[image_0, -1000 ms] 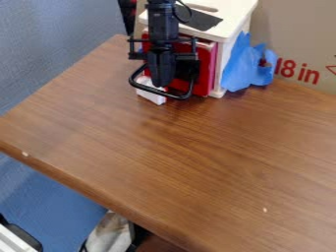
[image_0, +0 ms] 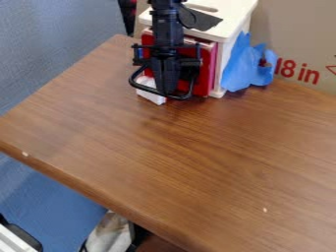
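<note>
My black gripper (image_0: 165, 77) hangs low at the back of the wooden table (image_0: 171, 177), in front of a red object (image_0: 199, 77) inside or against a white and pink box-like structure (image_0: 219, 22). A white piece (image_0: 147, 91) shows low behind the gripper's black loop. The fingertips are hidden or too dark to tell open from shut.
A crumpled blue object (image_0: 247, 67) sits right of the white structure, before a cardboard panel (image_0: 302, 39) with red print. The front and middle of the table are clear. Blue-grey fabric (image_0: 46, 49) lies beyond the left edge.
My gripper has shifted very slightly; otherwise the scene looks the same.
</note>
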